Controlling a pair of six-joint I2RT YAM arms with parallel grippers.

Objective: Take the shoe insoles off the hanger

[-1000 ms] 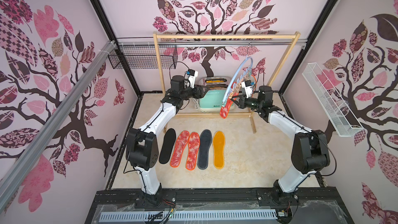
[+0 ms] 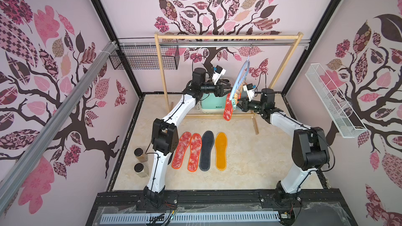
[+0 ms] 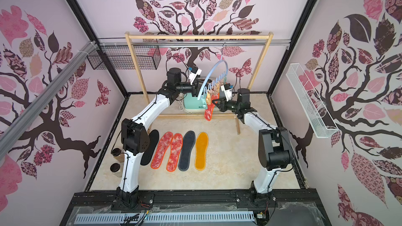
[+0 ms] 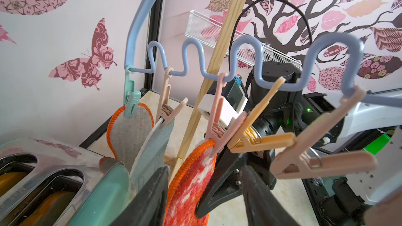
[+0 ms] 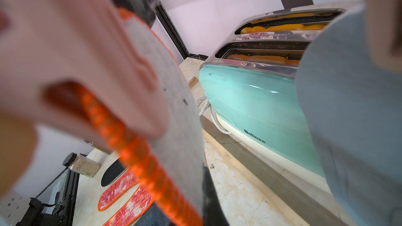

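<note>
A pale blue wavy hanger point(image 3: 219, 63) hangs from the rail, with several clips along it. Clipped to it is a red insole with orange edging point(image 4: 190, 184); farther along hang a grey insole with an orange edge point(image 4: 130, 134) and a plain grey-blue one point(image 4: 155, 150). My right gripper point(image 2: 238, 103) is closed round the edge of the red insole, one finger showing on its red face and one on its grey back. My left gripper stands part open, nothing between its fingers, close to a pink clip point(image 4: 219, 127) and the red insole.
On the table lie a black insole point(image 3: 149, 147), two red ones, a dark grey one point(image 2: 206, 150) and a yellow one point(image 2: 221, 150). A mint toaster point(image 5: 259, 100) stands behind the hanger. Two jars point(image 2: 140, 169) are at the left. The right front table is clear.
My left gripper has moved right and up to the hanger. The hanger has turned and shifted slightly. The right arm has barely moved.
</note>
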